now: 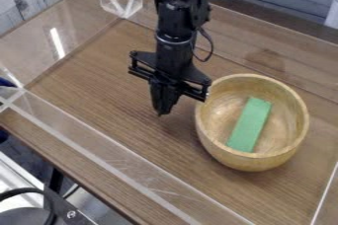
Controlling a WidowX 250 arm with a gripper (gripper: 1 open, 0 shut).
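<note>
My black arm comes down from the top centre, and its gripper hangs low over the wooden table, just left of a round wooden bowl. The gripper looks shut, with nothing visible between its fingers. A green rectangular block lies inside the bowl.
The table is clear to the left of and below the gripper. Clear strips run along its left side. Black cables sit at the bottom-left corner, off the table's edge. A pale wall stands at the upper right.
</note>
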